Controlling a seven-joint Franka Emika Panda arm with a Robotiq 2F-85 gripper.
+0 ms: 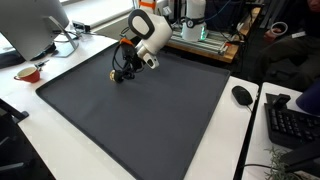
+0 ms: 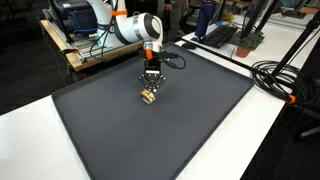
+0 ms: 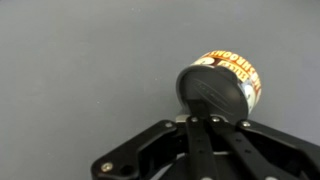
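Note:
A small can (image 3: 235, 68) with a red, yellow and white label stands on the dark grey table, its black top facing my wrist camera. My gripper is shut, its dark fingertips at the near part of the can's top. Nothing shows between the fingers. In exterior view 2 the can (image 2: 148, 96) stands just in front of and below the gripper (image 2: 153, 82). From exterior view 1, the can (image 1: 113, 76) is partly hidden behind the gripper (image 1: 121, 76). Whether the fingertips touch the can I cannot tell.
Most of the dark table (image 1: 140, 120) is bare. A red cup (image 1: 29, 74) stands off its left side, and a black mouse (image 1: 242, 96) lies off its right. Coiled black cable (image 2: 278, 78) sits beyond the board's edge.

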